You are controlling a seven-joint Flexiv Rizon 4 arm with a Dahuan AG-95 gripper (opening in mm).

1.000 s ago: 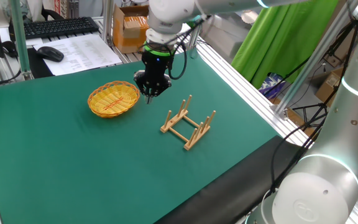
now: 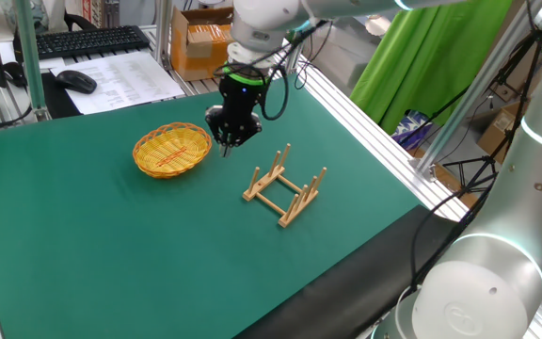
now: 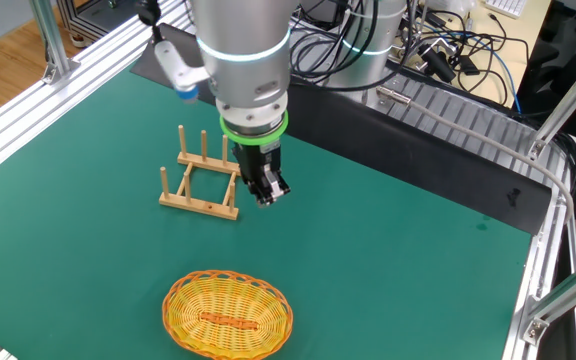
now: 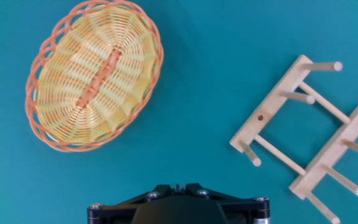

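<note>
A yellow wicker basket with an orange braided rim lies on the green table, empty. The wooden rack with upright pegs stands a short way from it, and nothing sits between the pegs. Above the table hangs my gripper, apart from both things. From above, the wrist view has the basket at upper left and the rack at right. At the bottom edge there, the fingertips of my gripper meet, with nothing visible between them. In exterior view 2 the arm partly covers the rack.
Wide parts of the green table are bare. A black strip runs along the side by the arm's base. Beyond the table edge are a mouse, papers, a keyboard and a cardboard box.
My gripper has shifted very slightly to the right in exterior view 1, and the arm's cables hang a little differently. The basket and rack have stayed in place.
</note>
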